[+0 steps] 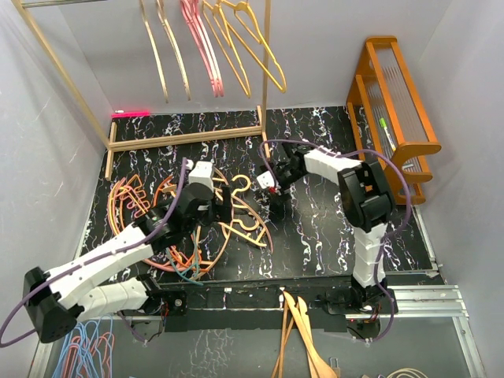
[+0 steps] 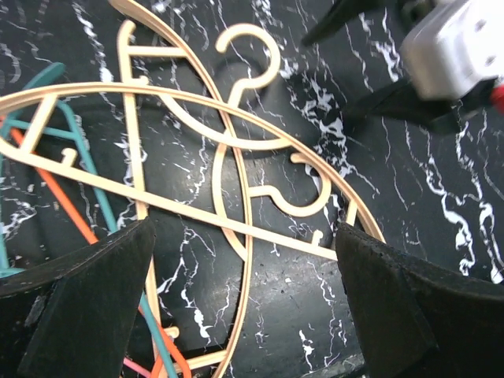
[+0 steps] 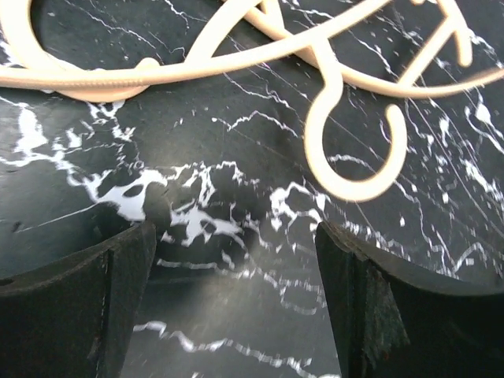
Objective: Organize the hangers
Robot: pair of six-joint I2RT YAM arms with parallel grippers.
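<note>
A tangled pile of hangers (image 1: pixel 242 203) lies on the dark marble mat: beige ones on the right, orange and teal ones on the left. My left gripper hangs open over beige hangers (image 2: pixel 181 206), nothing between its fingers. My right gripper is part open above bare mat just beside a beige hanger's hook (image 3: pixel 350 187), nothing between its fingers. On the rail (image 1: pixel 71 2) at the back hang cream, pink and yellow hangers (image 1: pixel 268 67).
A wooden rack (image 1: pixel 402 118) stands at the back right. The rail's wooden base (image 1: pixel 181 138) crosses the back of the mat. Wooden hangers (image 1: pixel 307 339) lie below the front edge. The mat's right part is mostly clear.
</note>
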